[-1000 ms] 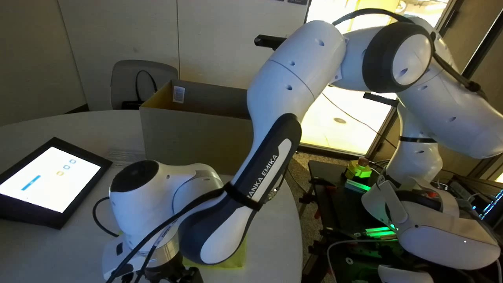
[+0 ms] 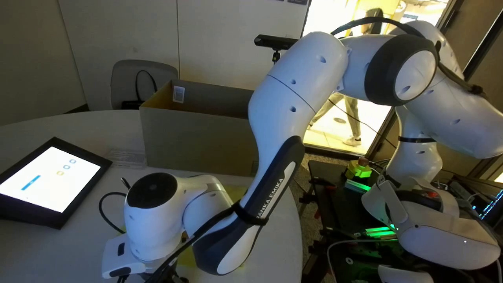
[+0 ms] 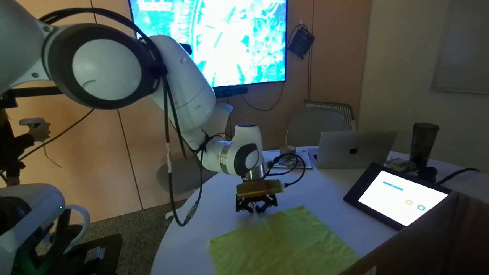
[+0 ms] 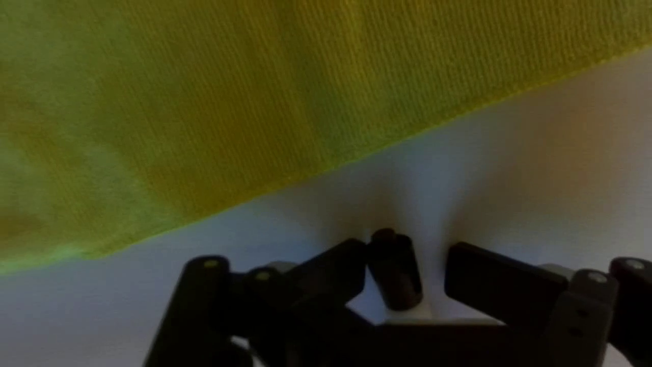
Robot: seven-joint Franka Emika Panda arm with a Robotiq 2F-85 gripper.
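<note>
A small dark cylinder (image 4: 396, 275) stands between the fingers of my gripper in the wrist view. Its side is against or very near the left finger (image 4: 342, 266), while a clear gap separates it from the right finger (image 4: 501, 281). The fingers are partly open, not closed on it. In exterior view 2 my gripper (image 3: 255, 209) points down, low over the white table beside a yellow-green cloth (image 3: 284, 245). The cloth (image 4: 244, 104) lies flat, its edge running diagonally past the fingers. My fingertips are hidden in exterior view 1.
A large cardboard box (image 2: 198, 136) and a tilted tablet (image 2: 54, 181) stand on the table. Farther back are a laptop (image 3: 353, 150), a dark tumbler (image 3: 422, 144) and a small cup (image 3: 287, 150). Bare table surrounds the cloth's near edge.
In exterior view 1 the arm has come down, and its hand sits lower and further right in the picture. A walking person now shows beyond the doorway. Box and tablet have not moved.
</note>
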